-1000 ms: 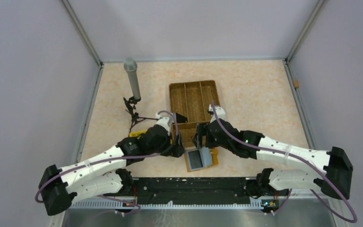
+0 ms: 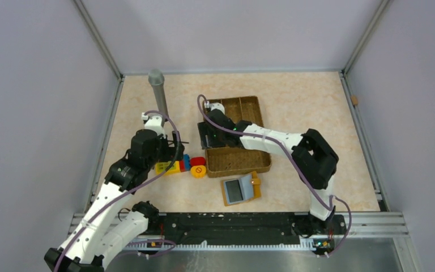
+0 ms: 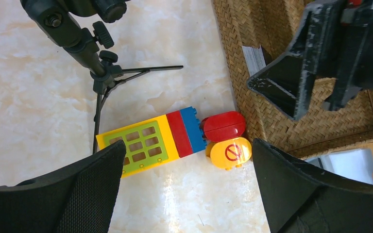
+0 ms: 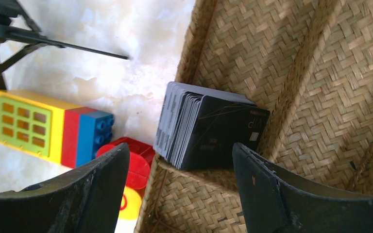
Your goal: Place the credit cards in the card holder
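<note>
A stack of cards (image 4: 226,131), black on top with pale edges, leans in the lower end of the basket's leftmost compartment, against the cross divider. My right gripper hangs open above the stack, nothing between its fingers. From the top it covers the cards at the basket's left side. Over the toy bricks, left of the basket, my left gripper (image 2: 174,147) is open and empty. The card holder (image 2: 241,189), a tan-edged wallet with grey and dark panels, lies in front of the basket; only a corner shows in the left wrist view.
The woven basket (image 2: 239,172) has several compartments. Toy bricks (image 3: 148,145) and a yellow round piece (image 3: 230,153) lie to its left. A microphone (image 2: 157,88) on a black tripod (image 3: 148,69) stands at the back left. The table's right side is mostly clear.
Both arms have left the area near the card holder. My left gripper moved back and left over the bricks; my right gripper went back and left over the cards. The holder has not moved.
</note>
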